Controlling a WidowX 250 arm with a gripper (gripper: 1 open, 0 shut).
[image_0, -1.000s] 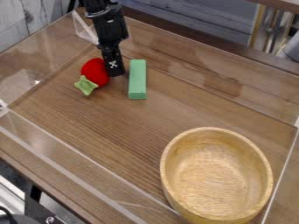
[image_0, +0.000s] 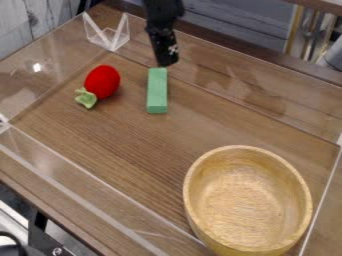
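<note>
The gripper (image_0: 168, 56) hangs at the top centre of the camera view, above and behind a green block (image_0: 158, 90); whether its fingers are open or shut is unclear, and nothing clearly shows between them. A red object with a green part, like a strawberry (image_0: 102, 82), lies on the wooden table (image_0: 120, 150) left of the green block, apart from the gripper.
A large tan bowl (image_0: 247, 199) sits at the front right. A clear or white wire-like item (image_0: 104, 30) is at the back left. The middle and back right of the table are clear.
The gripper has moved up and to the right, away from the red object, which now stands apart from it. The green block and bowl have not moved.
</note>
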